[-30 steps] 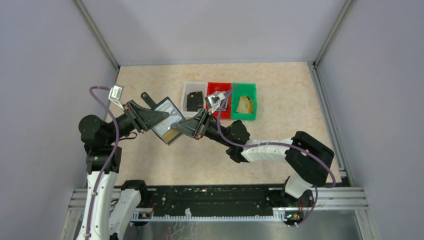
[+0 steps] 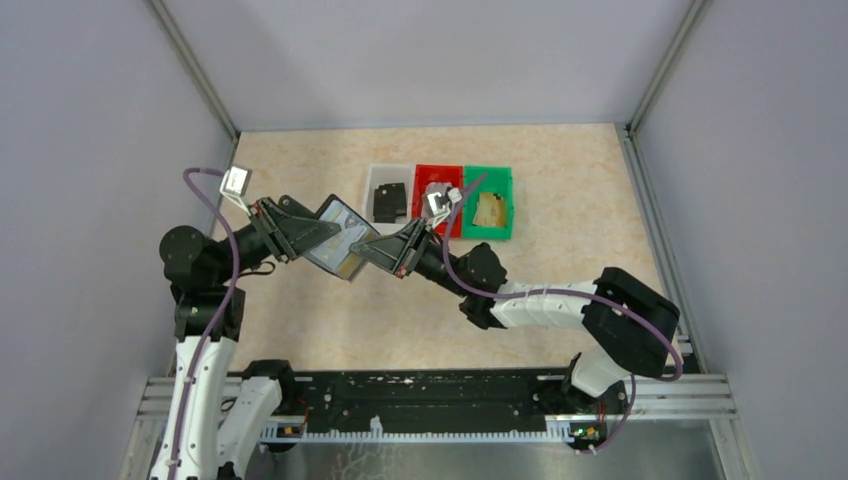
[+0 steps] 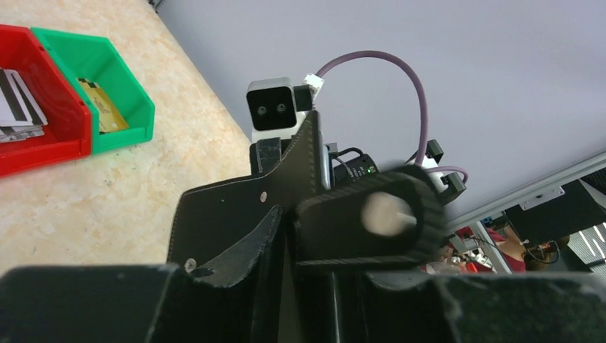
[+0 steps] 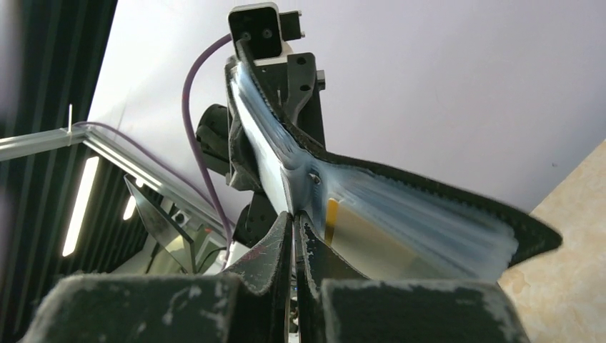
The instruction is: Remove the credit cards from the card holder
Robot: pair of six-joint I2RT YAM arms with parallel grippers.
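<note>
The card holder (image 2: 338,240) is held up in the air between my grippers, spread open with clear sleeves; in the right wrist view a yellow-edged card (image 4: 364,236) shows inside it. My left gripper (image 2: 330,228) is at the holder's upper left; in the left wrist view its fingers are against the dark cover (image 3: 221,221), and how far they are apart cannot be made out. My right gripper (image 2: 360,247) is at the holder's right side; in the right wrist view its fingers are shut together at the sleeve edges.
On the table behind stand a white bin (image 2: 388,172) with dark items, a red bin (image 2: 438,171) with cards and a green bin (image 2: 488,172) with a yellowish item. The front of the table is clear.
The holder has turned and shifted slightly right, and its strap now sits closer to my left gripper. My right gripper has moved a little to the right.
</note>
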